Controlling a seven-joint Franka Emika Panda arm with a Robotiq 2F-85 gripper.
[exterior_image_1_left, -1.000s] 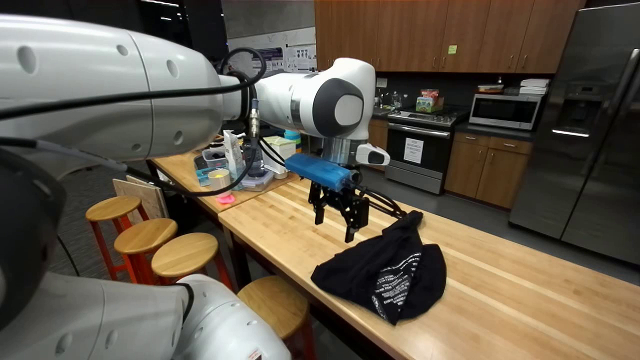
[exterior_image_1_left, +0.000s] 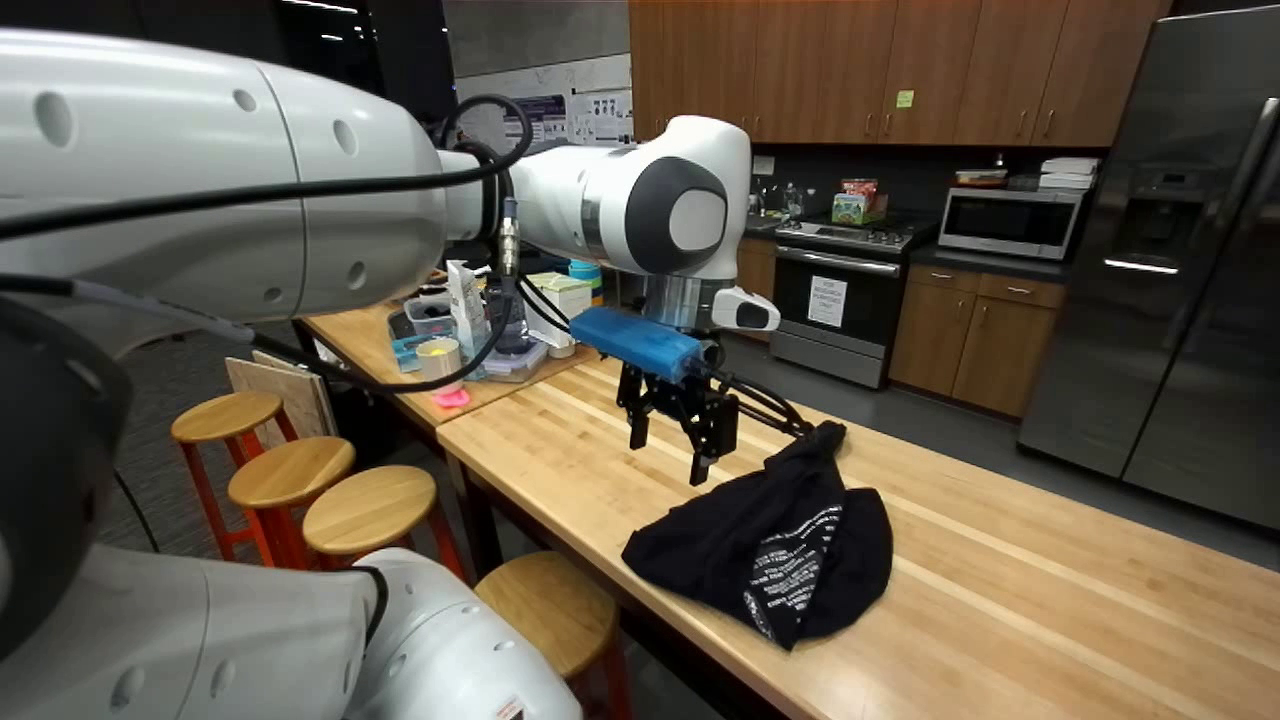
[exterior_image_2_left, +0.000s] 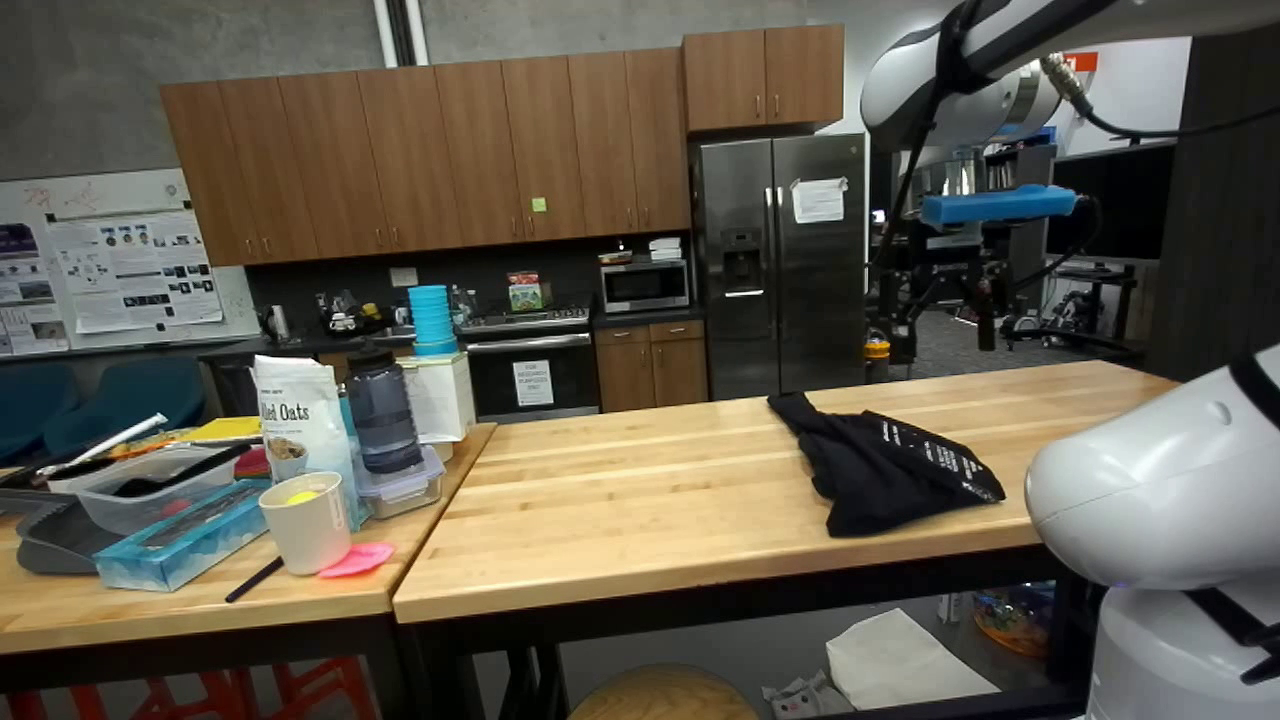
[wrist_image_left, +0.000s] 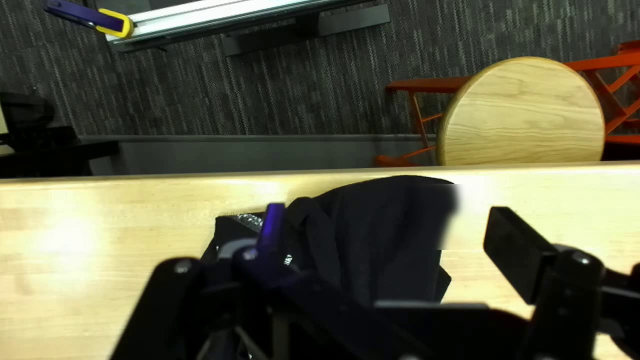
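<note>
A black cloth garment (exterior_image_1_left: 768, 528) with white printing lies crumpled on the wooden table (exterior_image_1_left: 1056, 564); in exterior view 2 the cloth (exterior_image_2_left: 888, 462) is toward the table's right part. Above the table hangs my gripper (exterior_image_1_left: 667, 458), its two fingers spread apart and nothing between them. From the wrist, the gripper is seen wide open over the garment (wrist_image_left: 372, 240), with a clear gap down to it. The gripper's own body hides the near part of the cloth in that view.
A second table at the left carries an oats bag (exterior_image_2_left: 306, 420), a cup (exterior_image_2_left: 308, 522), a tissue box (exterior_image_2_left: 180, 540) and containers. Stools (wrist_image_left: 522, 114) stand along the table's edge. Most of the tabletop around the garment is bare.
</note>
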